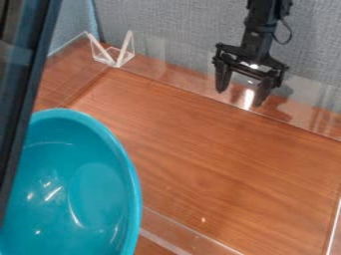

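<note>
My black gripper hangs at the back right, above the wooden floor near the clear back rim. Its two fingers are spread apart, open, with nothing visible between them. A large turquoise bowl fills the lower left, partly cut off by the frame's edge.
A small clear plastic stand is at the back left corner. A dark panel covers the left edge. Grey fabric walls and clear rims bound the floor, whose middle is clear.
</note>
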